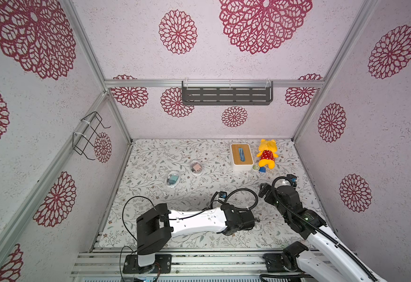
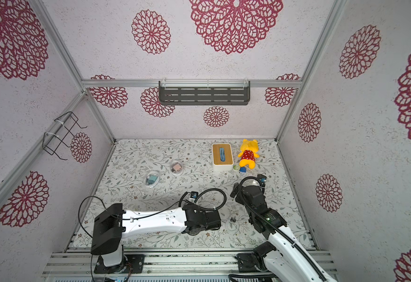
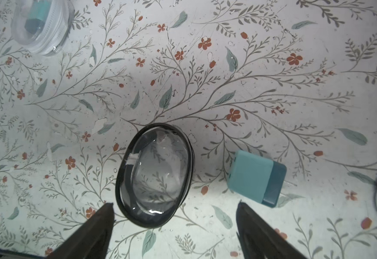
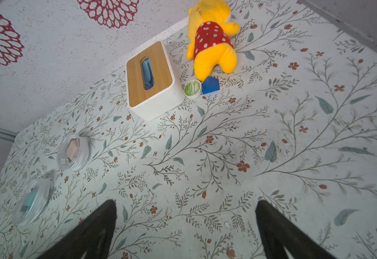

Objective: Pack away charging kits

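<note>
In the left wrist view an oval clear container with a black rim [image 3: 156, 172] lies on the table, with nothing visible inside. A teal charger block [image 3: 253, 177] sits to its right. My left gripper is above them, its fingers apart and nothing between them; the arm covers both in the top views. A round clear container holds a teal block [image 1: 173, 179], and another beside it holds a pink block [image 1: 196, 167]. My right gripper stands open and empty over bare table at the right.
At the back right are a white box with a wooden lid [image 4: 157, 92], a yellow plush bear [image 4: 212, 41], a green round tin [image 4: 192, 89] and a small blue object [image 4: 210, 85]. A grey shelf [image 1: 227, 96] hangs on the back wall. The right-hand table is clear in front of the box and plush bear.
</note>
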